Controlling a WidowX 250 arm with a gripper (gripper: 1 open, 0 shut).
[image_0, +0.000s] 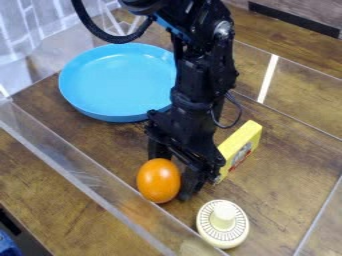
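The black gripper (179, 165) is lowered at the centre of the camera view, directly behind an orange ball (158, 182). Its fingertips are dark and hard to make out; whether they close on the orange object cannot be told. A yellow block (241, 146) stands just to the right of the gripper.
A blue plate (96, 80) lies at the upper left. A white round ridged object (222, 224) sits at the lower right. A clear plastic edge runs along the left. The wooden surface at the right is largely bare.
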